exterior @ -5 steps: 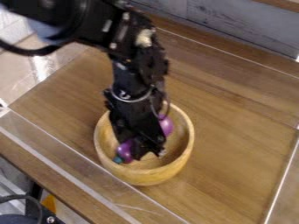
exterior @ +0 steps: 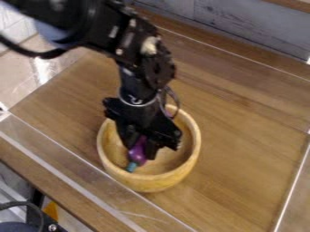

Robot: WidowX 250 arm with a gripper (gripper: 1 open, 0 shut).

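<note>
My gripper (exterior: 143, 132) reaches down into a round wooden bowl (exterior: 172, 176) from above, its black body covering much of the bowl's interior. A purple object with a teal end (exterior: 137, 154) lies in the bowl under the fingertips, partly hidden. Whether the fingers hold it or only hover over it, and how far they are open, I cannot make out.
The bowl stands near the front edge of a wooden table (exterior: 242, 118). The right side and back of the table are clear. A grey wall runs along the back.
The gripper has shifted and turned slightly over the bowl, and the purple and teal object has moved a little to the right. The second purple patch seen a second ago no longer shows.
</note>
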